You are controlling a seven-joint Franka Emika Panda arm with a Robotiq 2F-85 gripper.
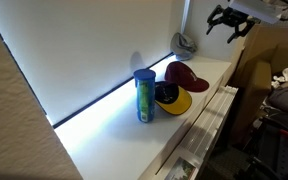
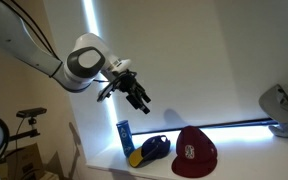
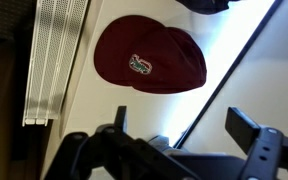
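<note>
On the white ledge lies a maroon cap [image 3: 149, 55] with a small emblem, seen whole in the wrist view. Beside it is a dark cap with a yellow brim [image 1: 172, 100], next to a blue cylindrical can [image 1: 145, 95] that stands upright. A grey cap [image 1: 183, 45] sits at the far end of the ledge, mostly hidden by the fingers in the wrist view. High above the ledge hangs my gripper [image 2: 129, 90], clear of all the caps. Its two fingers stand wide apart in the wrist view, with nothing held between them.
A white wall [image 2: 184, 60] rises right behind the ledge. Along the front edge runs a slotted white vent strip [image 1: 206, 125]. Bare ledge [image 1: 104, 150] extends on the near side of the can. A brown chair [image 1: 284, 80] stands below the arm's side.
</note>
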